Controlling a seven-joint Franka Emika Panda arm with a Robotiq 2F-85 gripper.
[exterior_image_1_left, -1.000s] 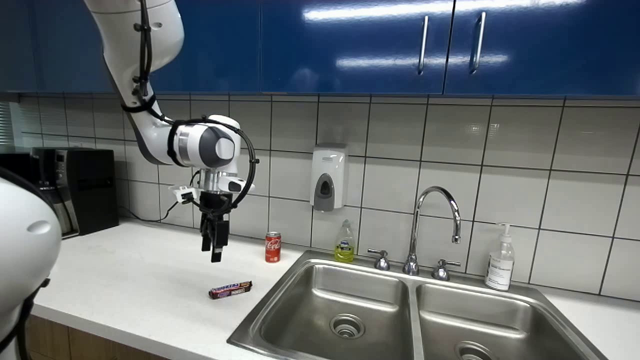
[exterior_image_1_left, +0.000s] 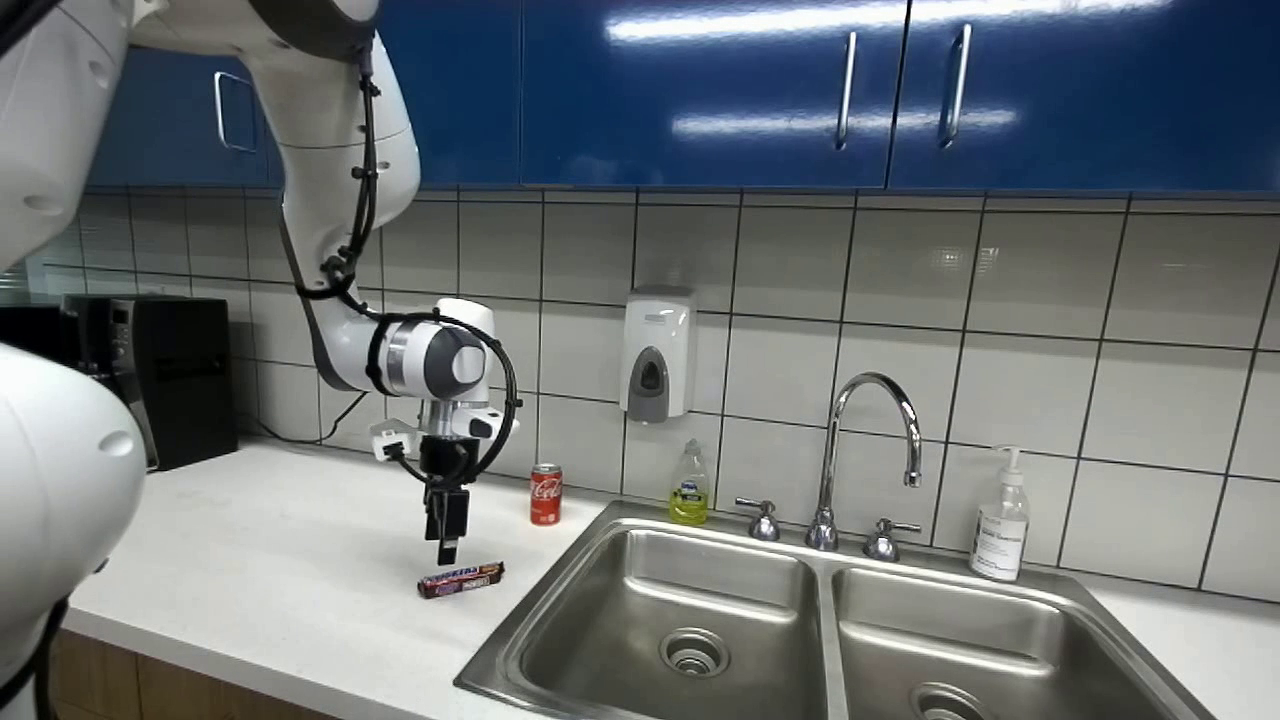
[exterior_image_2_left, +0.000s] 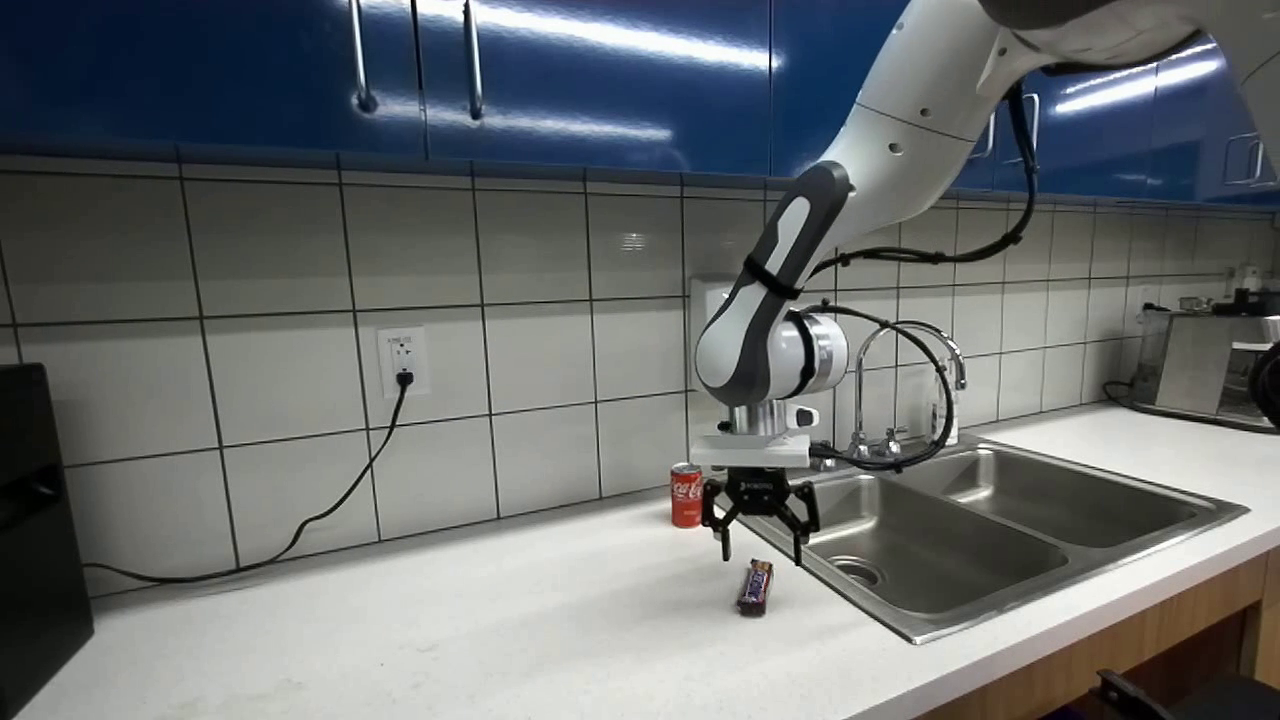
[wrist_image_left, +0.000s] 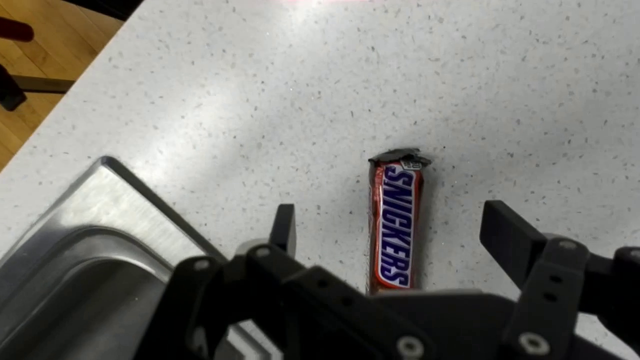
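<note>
A Snickers bar (wrist_image_left: 397, 228) in a brown, red-edged wrapper lies flat on the white counter, its lettering facing up. In the wrist view the bar sits between my two spread fingers, touching neither; its near end is hidden behind the gripper body. My gripper (exterior_image_2_left: 762, 558) hangs open, pointing down, a little above the counter and empty. From the side, the fingertips (exterior_image_1_left: 447, 556) are just above the bar (exterior_image_1_left: 461, 581). A red Coca-Cola can (exterior_image_1_left: 546, 494) stands upright behind the bar, close to the sink.
A double steel sink (exterior_image_1_left: 528, 598) lies right beside the bar. Dish soap (exterior_image_1_left: 690, 490) and a pump bottle (exterior_image_1_left: 1000, 528) stand along its back edge. The black appliance (exterior_image_1_left: 180, 378) is at the far left; the counter (exterior_image_1_left: 276, 540) before it is clear.
My gripper has come down and slightly right, nearer the candy bar. The bar and the can have stayed where they were.
</note>
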